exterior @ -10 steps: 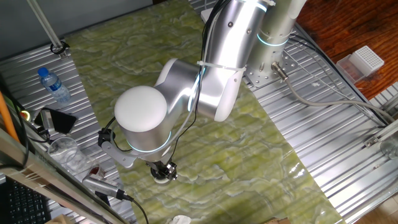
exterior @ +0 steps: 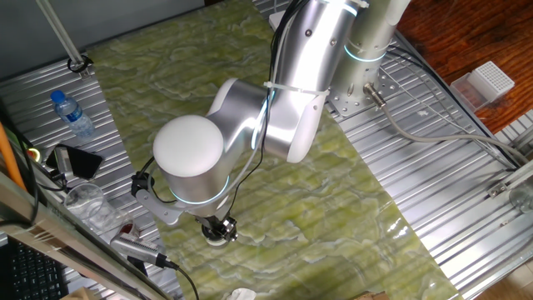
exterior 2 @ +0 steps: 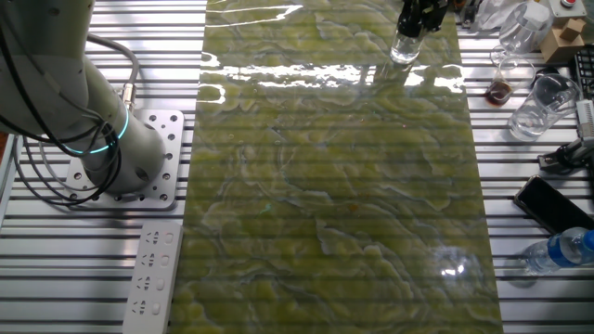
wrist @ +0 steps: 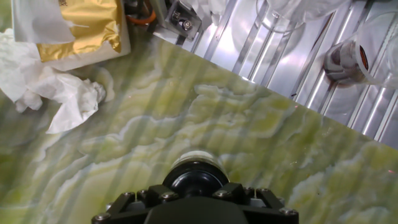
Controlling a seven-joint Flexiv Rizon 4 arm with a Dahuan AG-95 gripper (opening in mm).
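Seen from above in the wrist view, a small clear container with a round black top (wrist: 196, 176) sits at the bottom centre, between the fingers of my gripper. The fingers press in on both sides of the black top, so the gripper looks shut on it. From the opposite side, the container's clear lower part (exterior 2: 406, 48) shows beneath the dark gripper (exterior 2: 422, 17). Whether its base touches the green marbled mat (exterior 2: 325, 186) is hard to tell. The arm hides most of the container in exterior view 1.
Crumpled tissue (wrist: 59, 93) and a gold-and-white pack (wrist: 81, 31) lie on the mat's edge. Beyond it stand clear cups (exterior 2: 545, 107), a small cup of dark liquid (exterior 2: 499, 90), a phone (exterior 2: 554, 206) and a water bottle (exterior 2: 560, 250). The mat's middle is bare.
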